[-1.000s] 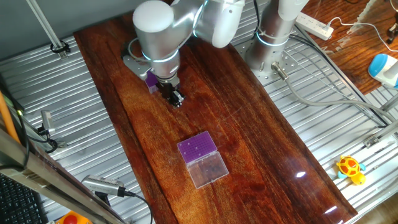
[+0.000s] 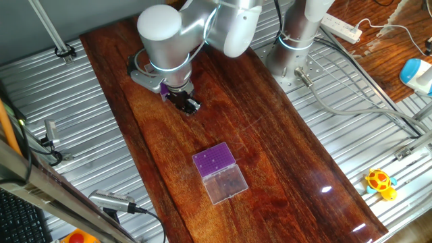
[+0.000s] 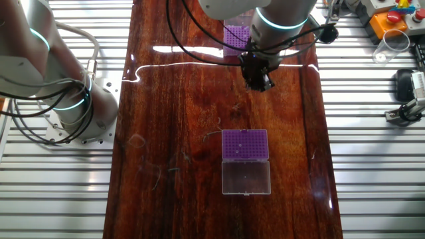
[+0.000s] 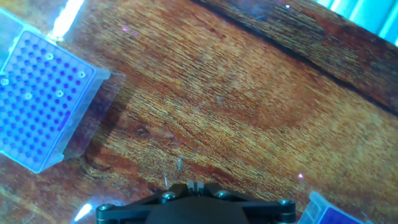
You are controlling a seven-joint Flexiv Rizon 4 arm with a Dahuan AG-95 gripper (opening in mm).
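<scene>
An open purple rack box (image 2: 213, 158) with a clear lid (image 2: 225, 184) lies on the wooden table in front of my gripper (image 2: 194, 108). Several small pale pieces sit in its holes; in the wrist view this rack (image 4: 46, 102) is at the left. A second purple box (image 3: 237, 38) stands beyond the gripper, partly hidden by the arm, and its corner (image 4: 333, 214) shows at bottom right in the wrist view. Above bare wood between both boxes, my gripper is shut, its tips meeting at the bottom of the wrist view. Nothing clearly shows between them.
Bare wooden table (image 2: 283, 182) spreads to the right of and in front of the open box. Slatted metal (image 3: 372, 179) borders the board. Off the board are a toy turtle (image 2: 381, 181), a clear cup (image 3: 392, 45) and a camera (image 2: 111, 201).
The arm's head has shifted a little to the left in exterior view 1, and the gripper has moved slightly with it. The open rack box has stayed in place.
</scene>
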